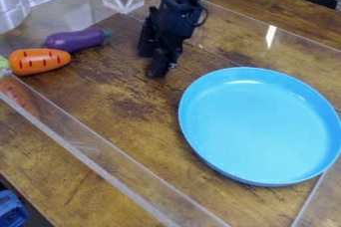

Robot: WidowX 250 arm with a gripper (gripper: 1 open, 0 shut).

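The dark gripper (158,54) reaches down from the top centre to just above the wooden table, left of a large light-blue plate (258,123); its fingers are dark and hard to make out. An orange toy carrot (39,60) and a purple toy eggplant (76,40) lie at the left, apart from the gripper.
Clear plastic walls run along the left and bottom left. A blue object (8,209) sits at the bottom-left corner. The table is bare below the gripper and at the upper right.
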